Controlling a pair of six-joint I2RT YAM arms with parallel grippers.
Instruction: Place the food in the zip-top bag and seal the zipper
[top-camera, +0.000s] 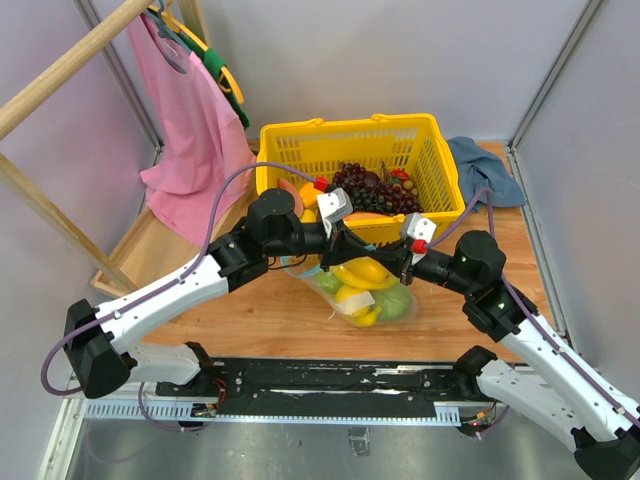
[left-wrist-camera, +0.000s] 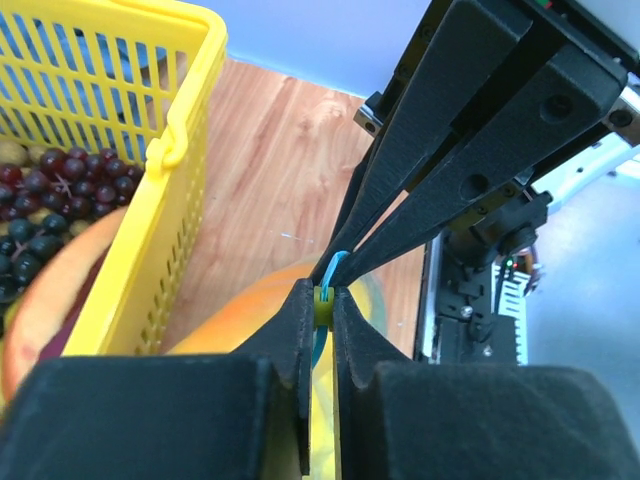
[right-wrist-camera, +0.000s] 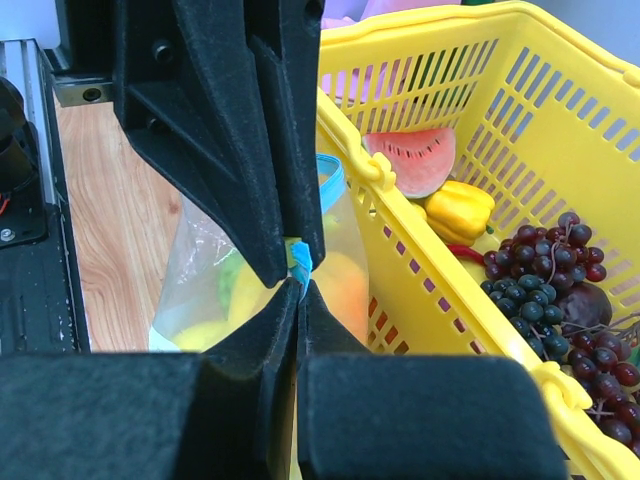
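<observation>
The clear zip bag (top-camera: 380, 300) holds yellow and green food on the wood table, in front of the yellow basket. Both grippers meet at its blue zipper. In the left wrist view, the fingertips of my left gripper close around a small yellow-green tab on the blue strip (left-wrist-camera: 336, 262). My right gripper is shut on the blue zipper end, seen in the right wrist view right beside the left gripper's fingers.
The yellow basket (top-camera: 300, 140) holds grapes, watermelon and peppers behind the bag. A blue cloth (top-camera: 485, 175) lies at the right. A pink garment (top-camera: 185, 150) hangs at the left. Bare table is at front left.
</observation>
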